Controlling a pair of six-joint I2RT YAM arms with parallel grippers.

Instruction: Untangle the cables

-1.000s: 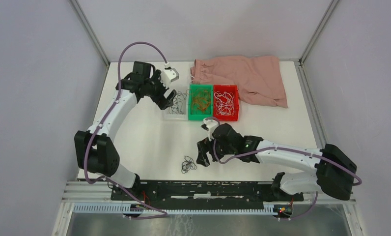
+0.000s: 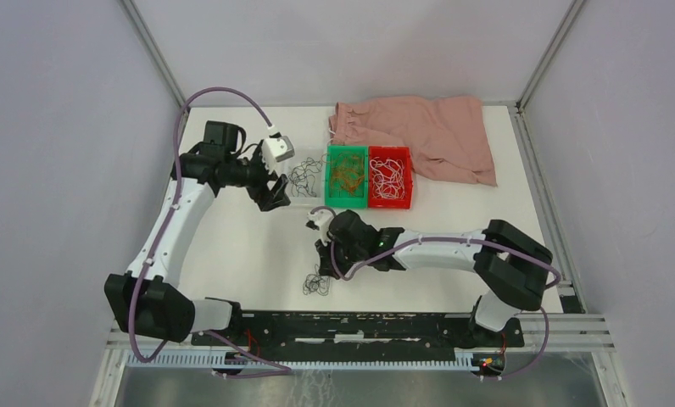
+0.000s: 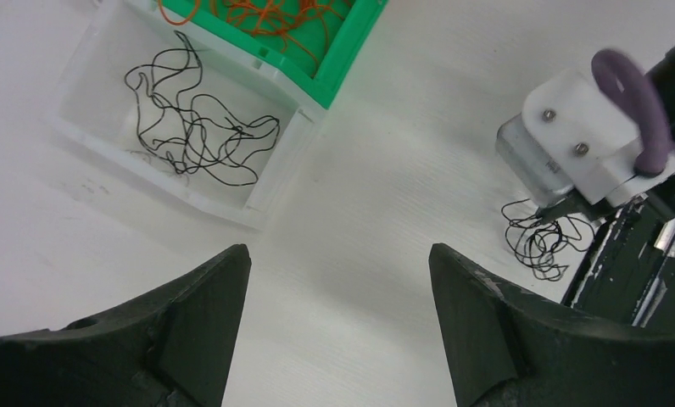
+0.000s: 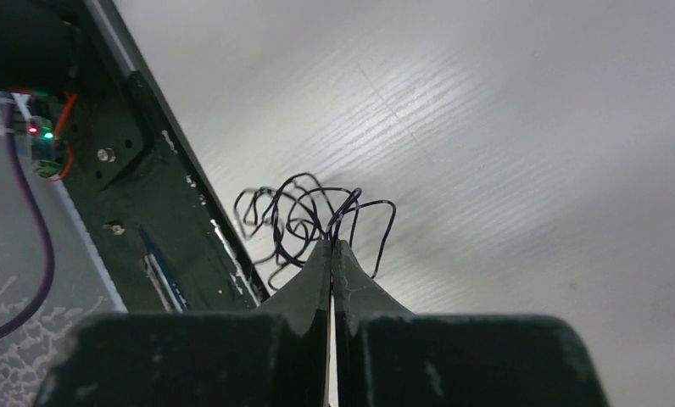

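A small tangle of black cable [image 2: 315, 283] lies near the table's front edge. My right gripper is shut on it, with loops of the cable rising at its fingertips in the right wrist view. My left gripper stands open and empty above the table, left of the white bin [image 3: 279, 174], which holds more black cable [image 3: 202, 144]. The green bin [image 2: 346, 199] holds orange cables [image 2: 348, 174], and the red bin [image 2: 389, 203] holds white cables [image 2: 387, 176].
A pink cloth [image 2: 436, 136] lies at the back right of the table. The middle left and far right of the table are clear. The black front rail [image 2: 351, 326] borders the cable.
My right gripper has moved left onto the black tangle and shut on it, shifting it slightly left. My left arm has drawn back toward the lower left.
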